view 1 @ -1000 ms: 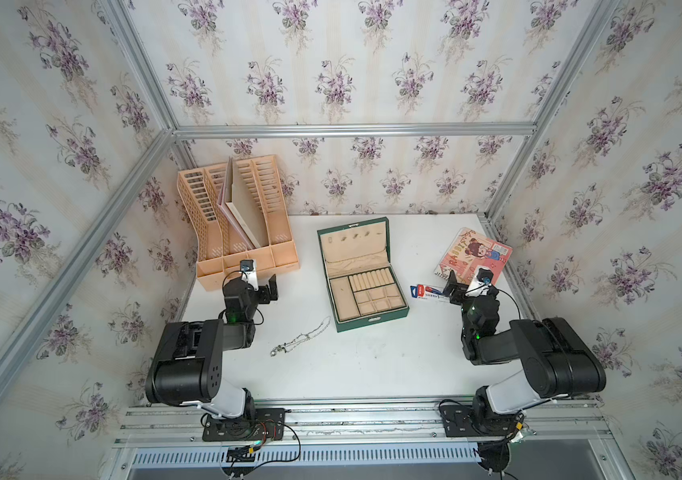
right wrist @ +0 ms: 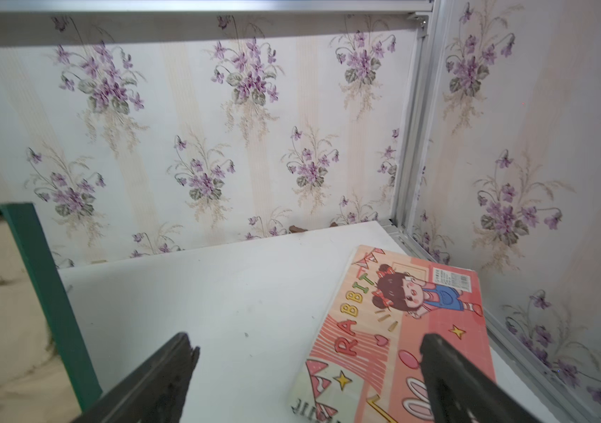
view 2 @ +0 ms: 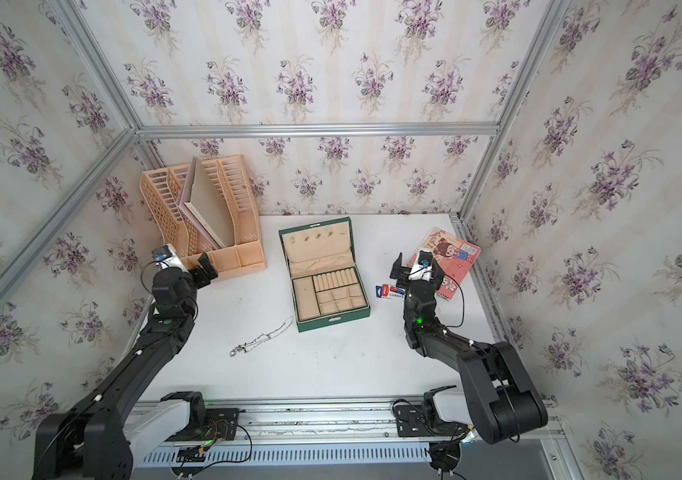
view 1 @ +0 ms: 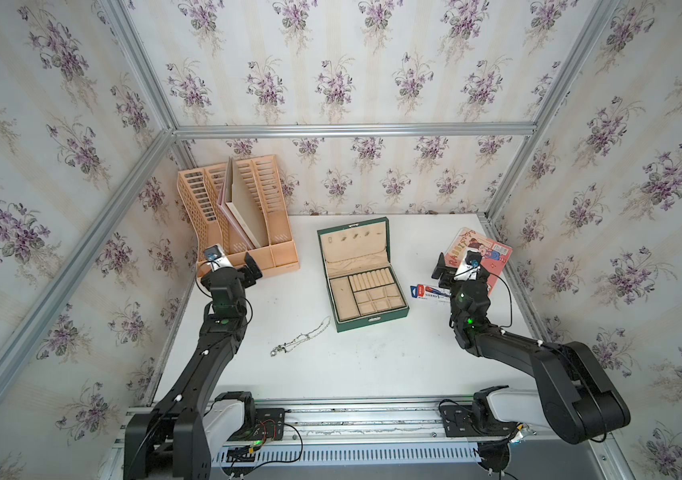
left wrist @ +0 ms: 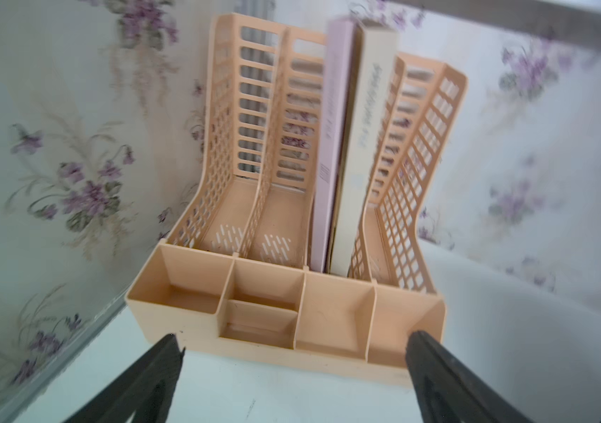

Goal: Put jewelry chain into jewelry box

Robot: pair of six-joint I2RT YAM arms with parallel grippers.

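Observation:
The silver jewelry chain (view 1: 301, 339) lies stretched out on the white table, left of the jewelry box and toward the front. The green jewelry box (view 1: 372, 325) stands with its lid up, its beige compartments (view 2: 329, 292) bare. My left gripper is open and empty, raised behind and left of the chain, facing the desk organizer. On the right side, my right gripper hangs open and empty, pointing toward a notebook. Neither wrist view shows the chain; only the edge of the box lid (right wrist: 46, 296) appears in the right one.
A peach desk organizer (view 1: 281, 257) holding tall books (left wrist: 356, 148) fills the back left corner. At the back right lie a red illustrated notebook (right wrist: 399, 331) and a small blue-and-red package (view 1: 429, 293). Bare table surrounds the chain and lies in front of the box.
My left arm has stretched out, its gripper moving left and up toward the organizer. My right gripper has shifted a little left and up. Chain and box have stayed put.

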